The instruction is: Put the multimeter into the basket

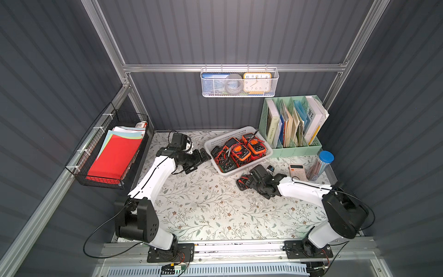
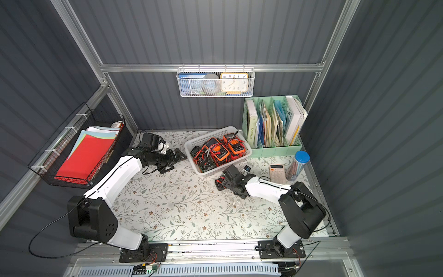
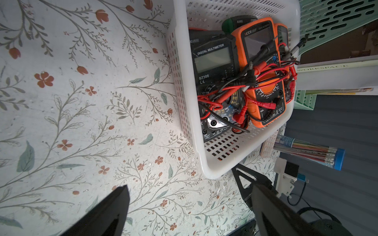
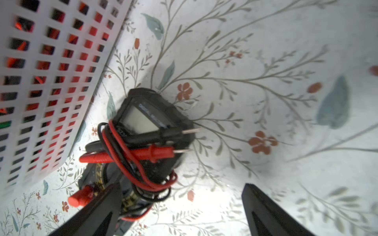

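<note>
A black multimeter [image 4: 147, 118], with red and black leads wound around it, lies on the patterned table beside the basket wall. The white perforated basket [image 4: 84, 74] holds several orange and black multimeters. My right gripper is open above the table; one finger [image 4: 104, 208] covers part of the loose meter's lower end, while the meter is not between the fingers. From above, that meter [image 1: 241, 183] shows just left of the right gripper. My left gripper stands open and empty to the left of the basket [image 1: 223, 171].
A green file holder [image 1: 295, 150], a calculator [image 1: 297, 171] and a blue-lidded jar [image 1: 321, 164] stand on the right. The front and left-middle of the table [image 1: 207, 207] are clear.
</note>
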